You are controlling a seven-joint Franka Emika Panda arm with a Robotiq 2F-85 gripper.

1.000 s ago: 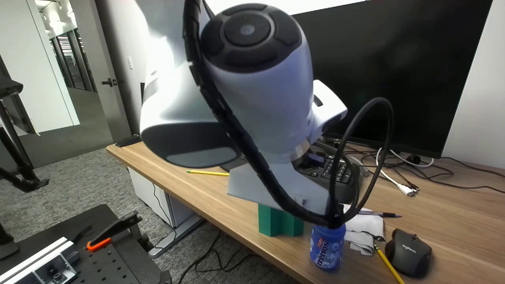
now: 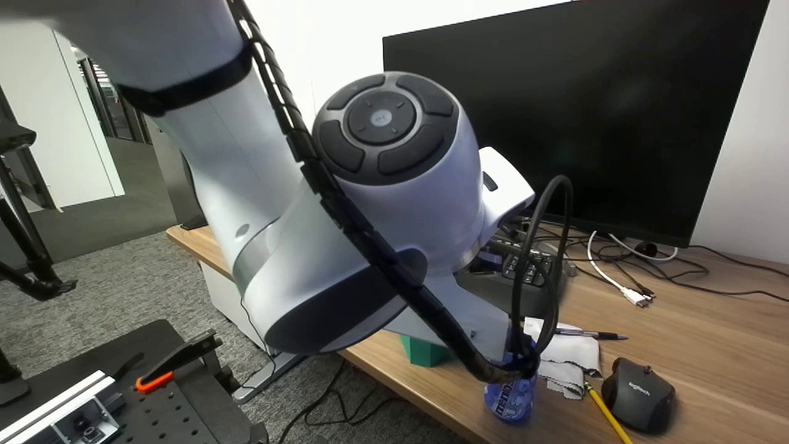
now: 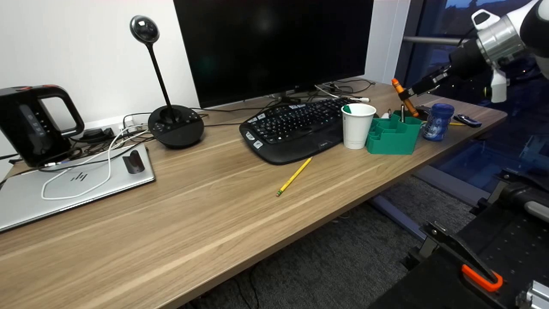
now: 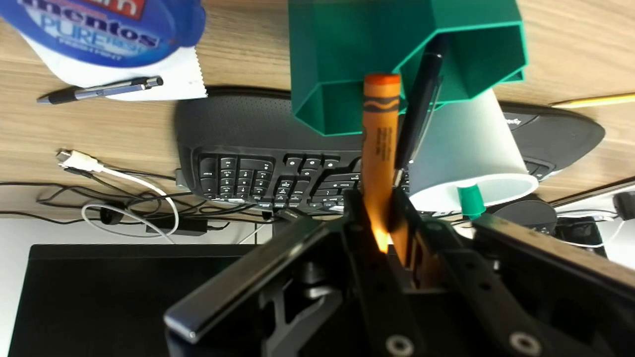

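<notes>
An orange crayon-like marker (image 4: 381, 137) is held between the fingers of my gripper (image 3: 406, 94), which is shut on it. It stands tilted, with one end above the fingers and the other pointing down towards the green desk organizer (image 3: 393, 144). In the wrist view that far end overlaps the rim of an organizer compartment; whether it is inside cannot be told. A dark pen (image 4: 418, 104) rises from the organizer close beside the marker. Exterior view 1 has the gripper hidden behind the arm.
Beside the organizer are a white paper cup (image 3: 356, 128) with something green in it and a blue Mentos bottle (image 3: 438, 123). A black keyboard (image 3: 293, 131) lies behind, near the monitor (image 3: 278, 46). Around the yellow pencil (image 3: 294, 177) the desk is clear.
The arm has come lower in exterior view 1, and its cable loop has dropped and shifted left. More of the green organizer is now covered by the arm. The bottle and mouse have stayed put.
</notes>
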